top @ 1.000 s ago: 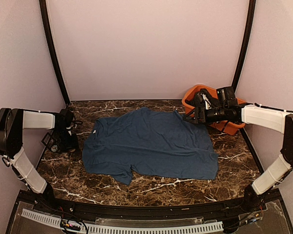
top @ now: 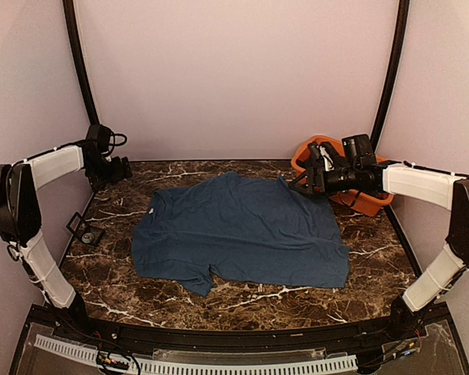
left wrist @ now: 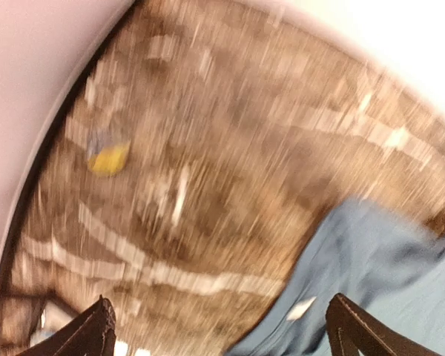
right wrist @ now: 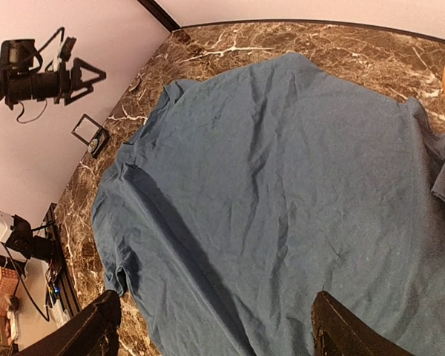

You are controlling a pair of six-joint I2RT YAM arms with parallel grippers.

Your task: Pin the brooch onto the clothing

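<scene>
The clothing, a blue garment point(top: 242, 226), lies spread on the dark marbled table with its lower left edge folded. At the far left my left gripper point(top: 123, 169) is raised near the back corner, open and empty. A small blurred yellow and grey object point(left wrist: 107, 157), possibly the brooch, lies on bare table in the left wrist view; the top view does not show it clearly. My right gripper point(top: 303, 184) hovers above the garment's right back corner. Its fingers point(right wrist: 348, 330) stand apart with nothing between them.
An orange basket point(top: 302, 148) holding dark things stands at the back right, beside the right arm. A small black frame with a round piece point(top: 87, 234) is at the left edge. Bare table point(top: 172, 308) runs along the front.
The left arm has swung up and back from beside the black frame, leaving the frame uncovered. The right gripper has shifted slightly left and back. The garment has not moved.
</scene>
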